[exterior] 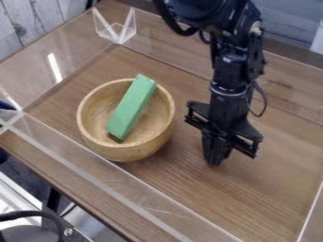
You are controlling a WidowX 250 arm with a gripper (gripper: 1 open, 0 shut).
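My black robot arm hangs from the top of the view over the middle-right of the wooden table [221, 203], its gripper [217, 155] low at the surface. The fingers look shut, and nothing shows between the dark fingertips. To the left of it a tan round bowl [98, 132] holds a green block [130, 107] lying tilted inside. The gripper is apart from the bowl, just right of its rim.
A clear plastic object [113, 26] stands at the upper left of the table. Dark cables or parts [32, 227] lie at the lower left, beyond the edge. The right and front of the table are clear.
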